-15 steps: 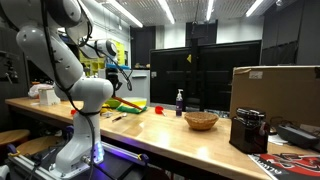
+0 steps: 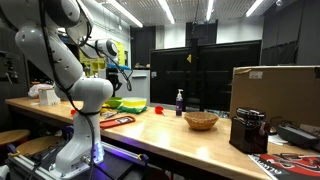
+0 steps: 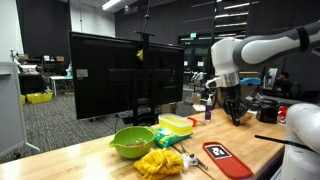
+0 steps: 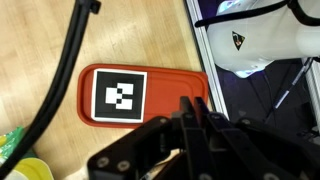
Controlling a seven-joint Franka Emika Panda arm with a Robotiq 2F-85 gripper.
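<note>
A red board [image 4: 168,96] with a black-and-white marker square [image 4: 120,96] lies flat on the wooden table, nearly whole in the wrist view. The board [image 2: 118,121] shows in exterior view 1 as a thin red shape near the arm's base, and the board [image 3: 228,163] is at the right in exterior view 2. My gripper hangs above it, with an open space between fingers and board. Its dark fingers stand close together; whether anything is between them cannot be made out.
A green bowl [image 3: 132,142], a yellow cloth [image 3: 160,164] and a yellow-green tray [image 3: 175,124] stand left of the board. A wicker basket [image 2: 201,121], a bottle [image 2: 179,102] and a black canister [image 2: 248,131] sit farther along the table. Bare table lies between them.
One second ago the red board hung tilted below the gripper; now it is lower. Now it lies flat on the table. The arm looks unmoved.
</note>
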